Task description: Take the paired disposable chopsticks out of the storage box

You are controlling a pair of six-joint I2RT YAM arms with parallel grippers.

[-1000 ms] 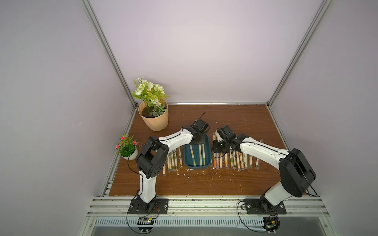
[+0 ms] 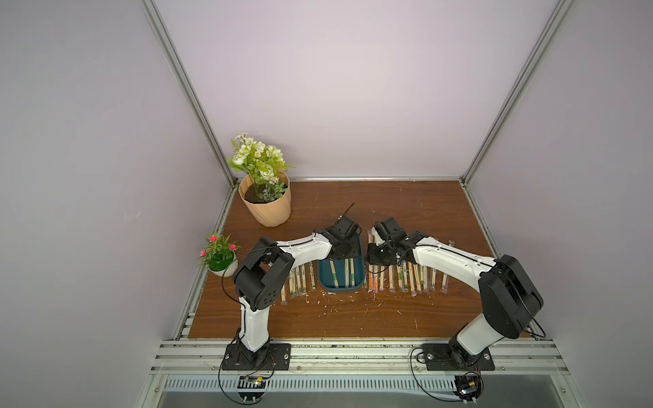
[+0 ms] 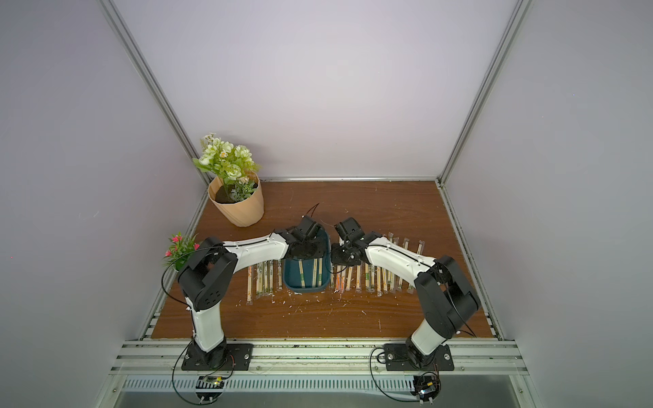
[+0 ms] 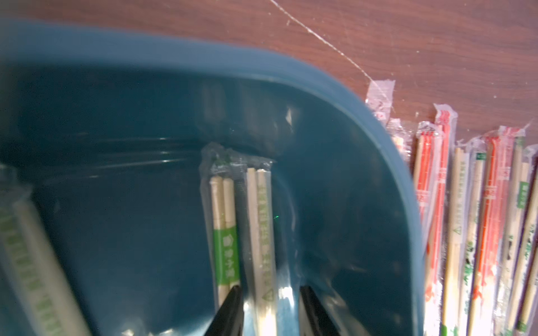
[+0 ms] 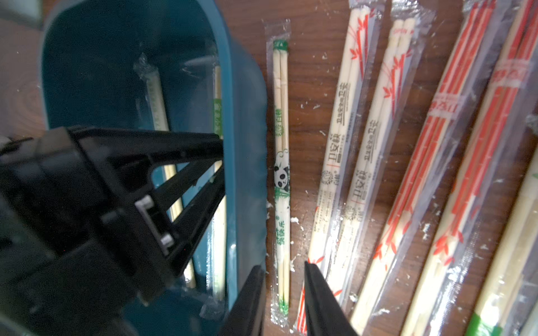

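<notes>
The teal storage box holds several wrapped chopstick pairs: in the left wrist view one with a green band, a plainer pair beside it, another pair at the left. My left gripper is down in the box with its open fingers either side of the plainer pair, near the box's right wall. My right gripper stands open just right of the box, over a wrapped panda-print pair lying on the table.
Rows of wrapped chopsticks lie on both sides of the box. A large potted plant stands at the back left, a small one at the left edge. The table is clear behind the box.
My left gripper has moved lower and nearer the table's front over the box. The right arm has moved only very slightly.
</notes>
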